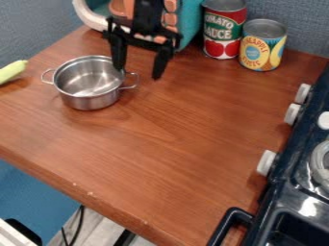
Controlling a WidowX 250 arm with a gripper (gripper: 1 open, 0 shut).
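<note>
My black gripper (139,64) hangs open at the top of the camera view, its two fingers apart, just above and to the right of a steel pot (90,93) with two side handles on the wooden table (180,154). Nothing is seen between the fingers.
A tomato sauce can (222,34) and a yellow-labelled can (263,48) stand at the back right, by a white and teal container (186,19). A yellow-handled object (11,70) lies at the left. A black stove (295,192) borders the right. The table's middle is clear.
</note>
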